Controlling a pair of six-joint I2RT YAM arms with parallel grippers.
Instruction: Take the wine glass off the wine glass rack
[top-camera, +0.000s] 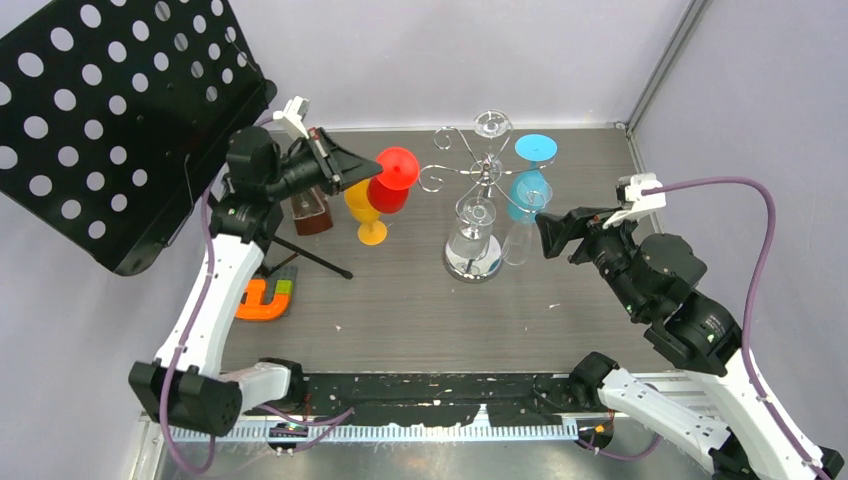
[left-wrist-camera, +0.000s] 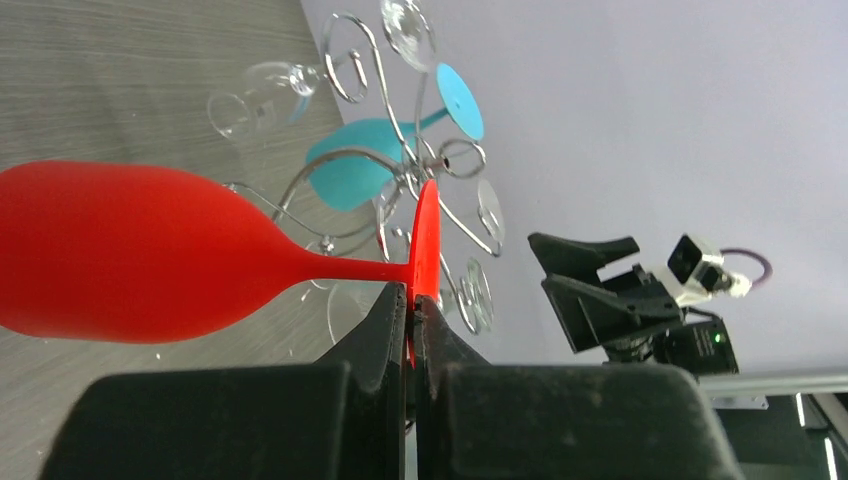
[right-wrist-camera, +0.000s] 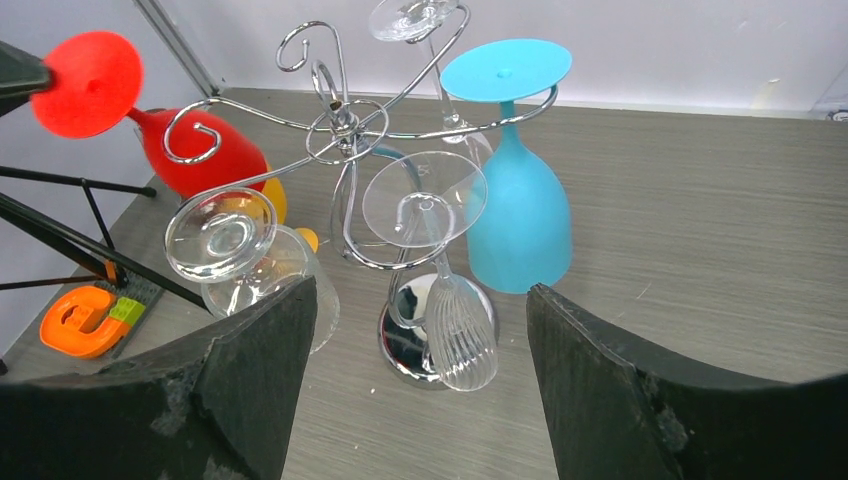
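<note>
My left gripper is shut on the red wine glass (left-wrist-camera: 140, 250) at the base end of its stem; in the top view the glass (top-camera: 394, 175) is left of the chrome wine glass rack (top-camera: 486, 172), apart from it. In the right wrist view the rack (right-wrist-camera: 350, 135) holds several clear glasses and a blue glass (right-wrist-camera: 518, 210). My right gripper (top-camera: 555, 228) stands open at the rack's right, with nothing between its fingers.
A yellow goblet (top-camera: 372, 230) stands under the red glass, a brown object (top-camera: 312, 218) beside it. An orange-and-green object (top-camera: 262, 305) and a black perforated panel (top-camera: 120, 150) on a stand are at left. The front of the table is clear.
</note>
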